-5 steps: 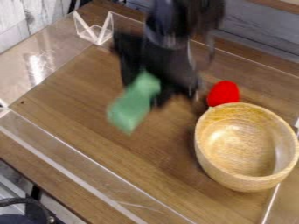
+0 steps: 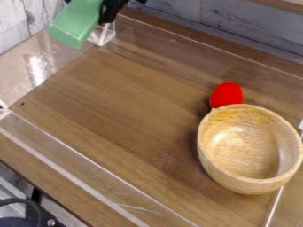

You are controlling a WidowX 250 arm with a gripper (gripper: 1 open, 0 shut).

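Note:
My black gripper (image 2: pixel 99 12) is at the top left edge, mostly out of view, shut on a green block (image 2: pixel 74 19) held over the back left of the wooden tray, in front of a clear plastic holder. A red object (image 2: pixel 225 95) sits on the right, just behind a light wooden bowl (image 2: pixel 246 149).
The wooden surface (image 2: pixel 119 115) is clear across its middle and front. A clear low wall runs along the front left, and grey wooden walls (image 2: pixel 225 22) stand at the back.
My gripper and the green block have swept from the middle, beside the bowl, up and back to the top left. The bowl and red object have not moved.

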